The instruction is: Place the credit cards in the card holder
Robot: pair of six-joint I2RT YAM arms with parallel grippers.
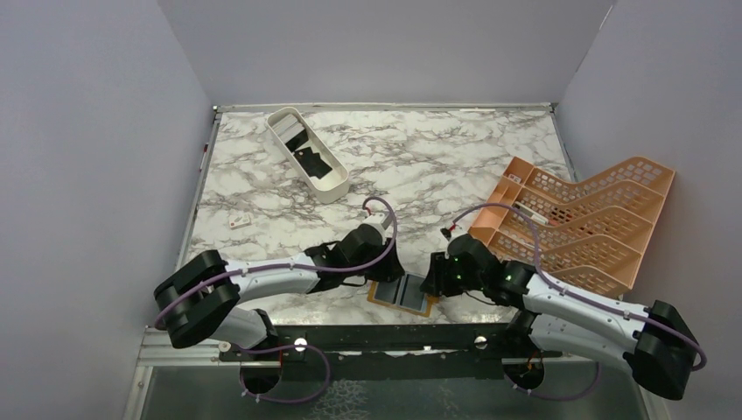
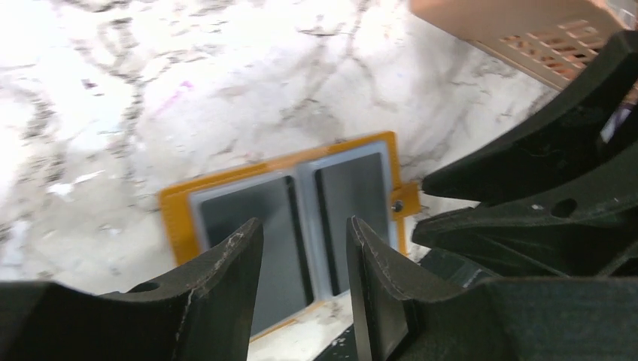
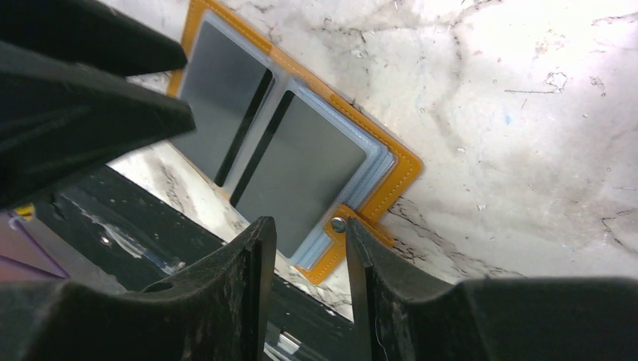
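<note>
The tan leather card holder (image 1: 402, 295) lies open near the front edge of the marble table, with grey sleeves and a snap tab (image 3: 338, 224). My left gripper is part open above it, nothing seen between its fingers. My right gripper is also part open, over the holder's tab end, holding nothing. In the top view, a white tray (image 1: 337, 182) at the back left holds dark, flat card-like pieces (image 1: 311, 161).
An orange slotted organiser (image 1: 604, 232) stands on the right, close behind my right arm. A small white object (image 1: 239, 222) lies at the left. The back middle of the table is clear.
</note>
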